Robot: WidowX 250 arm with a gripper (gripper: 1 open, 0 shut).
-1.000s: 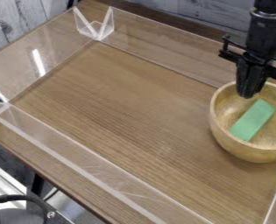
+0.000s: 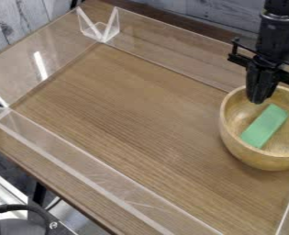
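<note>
My black gripper [image 2: 260,92] hangs at the right over a tan round bowl [image 2: 238,139], its fingertips at the bowl's back rim; it looks shut, with nothing seen between its fingers. A light green rectangular block [image 2: 265,126] lies inside the bowl.
The wooden table [image 2: 116,101] is largely clear in the middle and left. Clear plastic strips run along its edges, with a clear bracket [image 2: 100,27] at the back left. A dark round object with cables [image 2: 12,220] sits at the lower left, off the tabletop.
</note>
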